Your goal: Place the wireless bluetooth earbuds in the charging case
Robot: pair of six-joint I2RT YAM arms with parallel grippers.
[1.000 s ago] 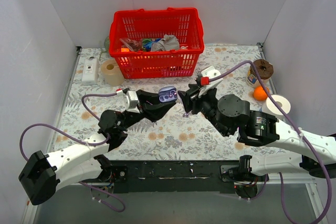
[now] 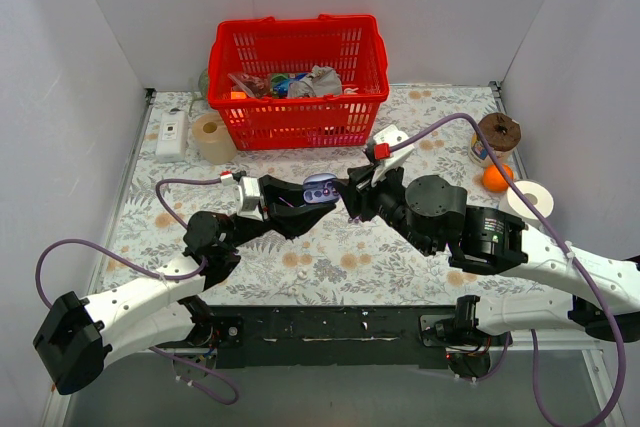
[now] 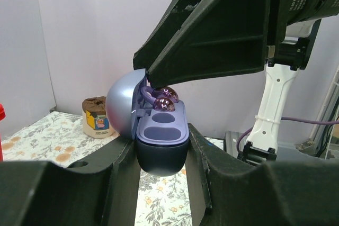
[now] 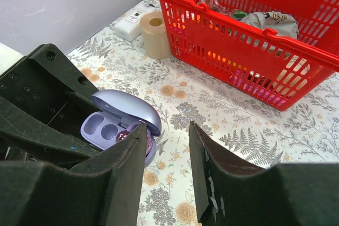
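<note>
The open purple charging case (image 3: 161, 141) is clamped in my left gripper (image 2: 312, 203), its lid (image 4: 127, 104) raised. A shiny purple earbud (image 3: 164, 103) sits at the lid side of the case, by the hinge; whether it is fully seated cannot be told. Two empty hollows (image 3: 161, 132) show at the near end. My right gripper has its fingers apart with nothing visible between them. One of its fingers (image 4: 124, 168) reaches over the case, close against the earbud. On the table by the right gripper lies a small purple object (image 2: 354, 218), mostly hidden.
A red basket (image 2: 300, 127) with assorted items stands at the back. Left of it are a tape roll (image 2: 212, 137) and a white power strip (image 2: 172, 135). An orange (image 2: 496, 178), a brown-topped canister (image 2: 499, 133) and a white roll (image 2: 530, 203) sit at right. The front-middle tabletop is mostly clear.
Over the last second the right gripper has shifted slightly left to the case, and the case has moved slightly toward the front. Hardly anything else differs.
</note>
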